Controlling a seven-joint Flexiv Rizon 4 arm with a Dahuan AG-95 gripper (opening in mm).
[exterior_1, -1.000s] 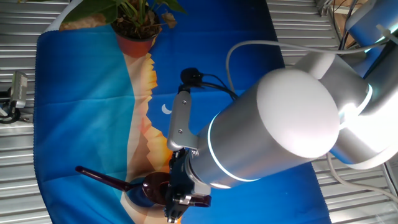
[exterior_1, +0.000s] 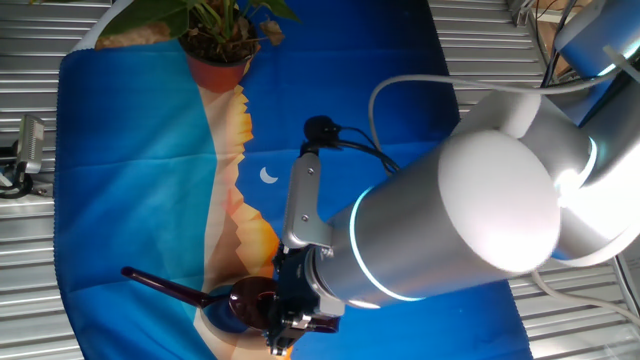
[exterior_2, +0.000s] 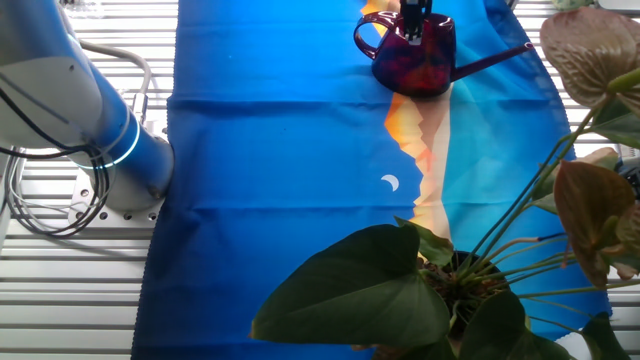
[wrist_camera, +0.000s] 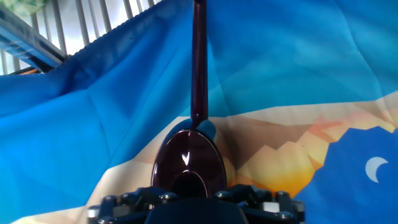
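Observation:
A glossy dark-red watering can (exterior_2: 408, 72) stands upright on the printed cloth, at the top of exterior view 2. Its loop handle (exterior_2: 362, 36) faces the robot's side, and its long spout (exterior_1: 165, 286) points away from the arm. My gripper (exterior_2: 414, 38) is down at the can, one finger overlapping the upper body in that view. From above, in exterior view 1, the gripper (exterior_1: 284, 300) covers the handle side of the body. The wrist view shows the can's opening (wrist_camera: 188, 184) just ahead of the spread knuckles. The fingertips are hidden there, so their grip on the can is unclear.
A potted plant (exterior_1: 216, 72) with broad leaves (exterior_2: 350, 290) stands at the cloth's opposite end. The blue cloth (exterior_2: 290, 150) between plant and can is bare apart from folds. A loose cable (exterior_1: 440, 80) loops near the arm.
Over the last second the arm and wrist have shifted slightly to the right in exterior view 1. The watering can and plant keep their places.

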